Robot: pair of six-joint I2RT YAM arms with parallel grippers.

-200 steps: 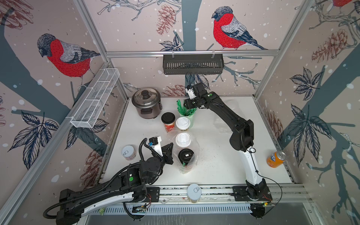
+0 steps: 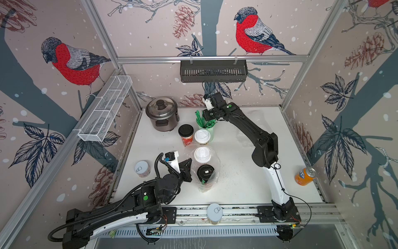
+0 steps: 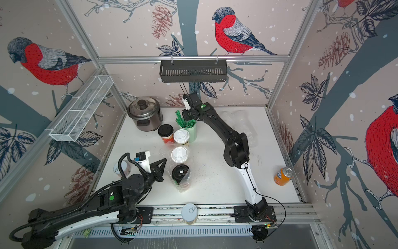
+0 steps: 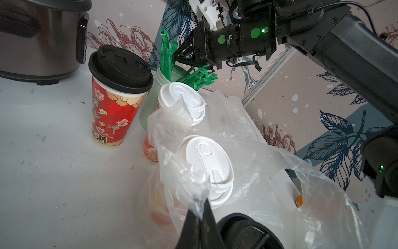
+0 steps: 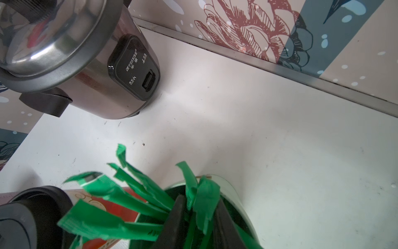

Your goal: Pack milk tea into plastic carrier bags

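A clear plastic bag stands open at mid-table, holding a white-lidded cup and a black-lidded cup. Beside its rim, my left gripper is shut on the bag's gathered film. Behind the bag stand a second white-lidded cup and a red cup with a black lid. Green-wrapped straws fan out of a pale green holder. My right gripper is over the holder, its fingers apart on either side of a straw's green end; contact is hard to tell.
A steel cooker stands at the back left. Another clear bag lies behind the right arm. Cans stand at the left, at the front edge and, in orange, at the right. The table's right-centre is bare.
My right gripper has shifted slightly left and the right arm with it. The left arm, the bag and the cups stay where they were.
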